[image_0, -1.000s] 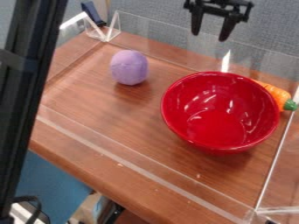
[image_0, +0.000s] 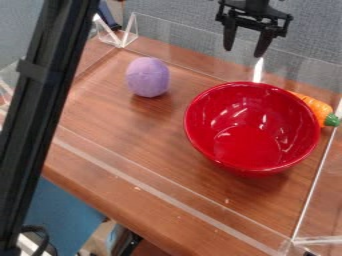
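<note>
My black gripper (image_0: 247, 38) is at the top of the view, open, its two fingers apart and empty, above the back of the wooden table. A large red bowl (image_0: 251, 135) stands on the right, with an orange carrot (image_0: 315, 106) with a green end partly hidden behind it. A purple ball (image_0: 148, 78) sits at the back left of the table.
Clear plastic walls edge the wooden table (image_0: 127, 160). The middle and front left are clear. A black vertical bar crosses the left of the view, with blue and other items below the table's front edge.
My gripper has shifted a little over the last second, now slightly lower. The bowl, ball and carrot have not moved.
</note>
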